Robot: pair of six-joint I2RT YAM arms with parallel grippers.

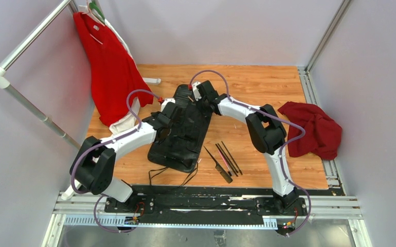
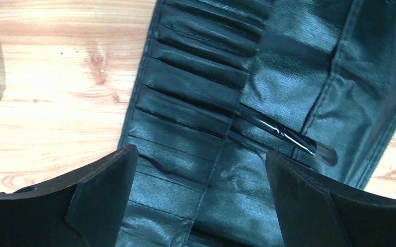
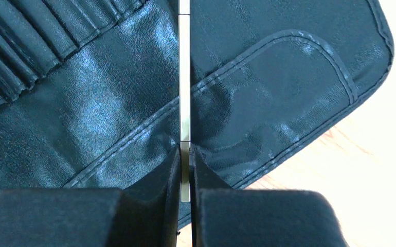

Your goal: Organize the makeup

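Note:
A black makeup roll (image 1: 185,134) lies unrolled on the wooden table, its row of narrow pockets (image 2: 185,98) along one side. One dark brush (image 2: 288,135) rests in the roll with its bristles out over the flap. My left gripper stands open above the pockets, nothing between its wide-apart fingers. Over the roll's far right part, my right gripper is shut on a slim gold stick (image 3: 184,92); its far end runs out of the right wrist view. A comb (image 1: 223,172) and several pencil-like sticks (image 1: 229,157) lie right of the roll.
A dark red cloth (image 1: 311,129) is bunched at the table's right. At the back left, a red garment (image 1: 111,67) hangs from a metal rack (image 1: 36,41). Two thin straps (image 1: 157,172) trail from the roll's near end. Bare wood shows at the back right.

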